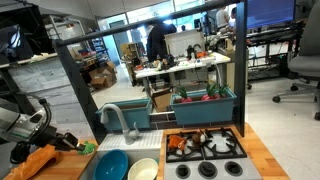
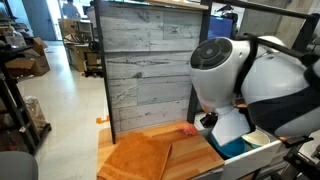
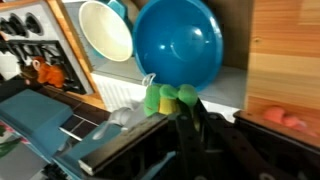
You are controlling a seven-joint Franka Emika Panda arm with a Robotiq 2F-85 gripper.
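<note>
A small green and yellow piece, sponge-like (image 3: 168, 98), sits between the fingers of my gripper, which is shut on it. In exterior view 1 the gripper (image 1: 82, 147) is at the left, above the counter near the sink, with the green piece (image 1: 90, 147) at its tip. Below it in the wrist view lie the round blue bowl (image 3: 178, 45) and the white bowl (image 3: 106, 30). In exterior view 2 the arm's white body hides most of the gripper.
An orange cloth (image 2: 137, 158) covers part of the wooden counter (image 1: 262, 160). A faucet (image 1: 118, 118) rises behind the bowls. The stove (image 1: 205, 155) with red and orange items is to the right, and a blue-green crate (image 1: 203, 106) stands behind it. A reddish item (image 3: 285, 118) lies on the wood.
</note>
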